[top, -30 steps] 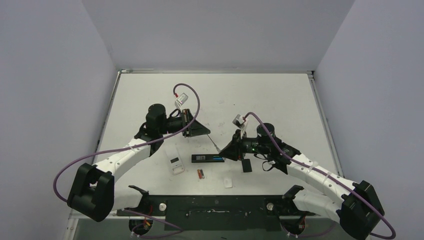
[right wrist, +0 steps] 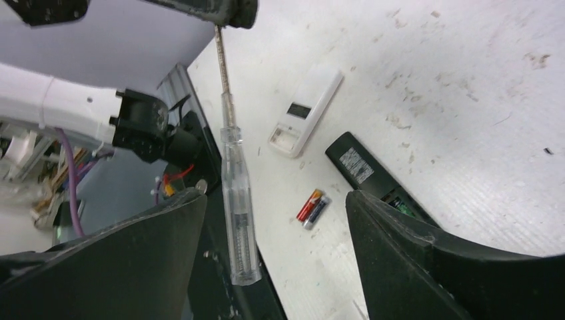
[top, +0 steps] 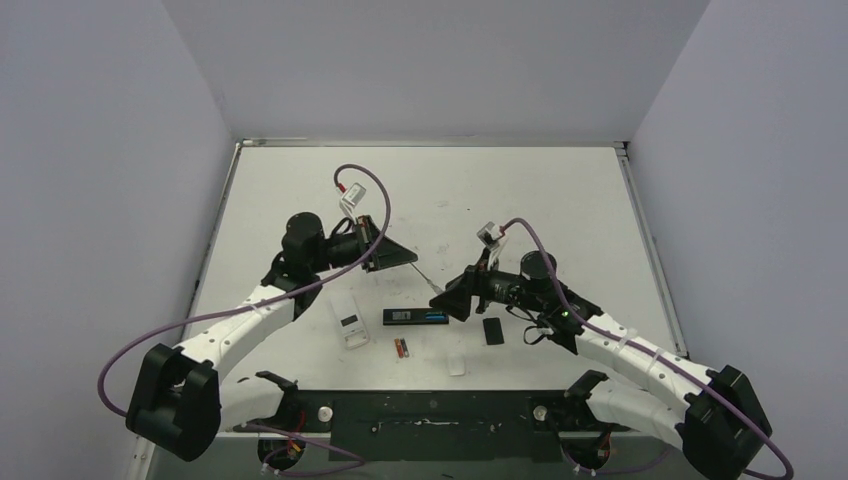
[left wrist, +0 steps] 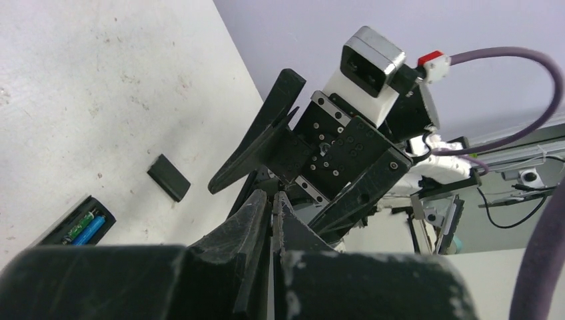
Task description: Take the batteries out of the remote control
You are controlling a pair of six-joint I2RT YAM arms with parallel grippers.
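The black remote (top: 415, 316) lies on the table with its battery bay uncovered. In the left wrist view a green battery (left wrist: 82, 223) and a blue battery (left wrist: 88, 231) sit in that bay. Above the table hangs a screwdriver with a clear handle (right wrist: 238, 207). My left gripper (top: 414, 260) is shut on the end of its thin shaft (right wrist: 222, 60). The right gripper is open, its fingers standing apart on either side of the handle without visibly touching it.
Two loose batteries (right wrist: 314, 209) lie beside the remote. A white remote (top: 348, 320) is at the left, a black cover (top: 493, 331) at the right, and a white cover (top: 456, 365) near the front. The back of the table is clear.
The right gripper's fingers have spread apart, and its arm has shifted slightly right. My left gripper has moved a little left with the screwdriver. The remote has not moved.
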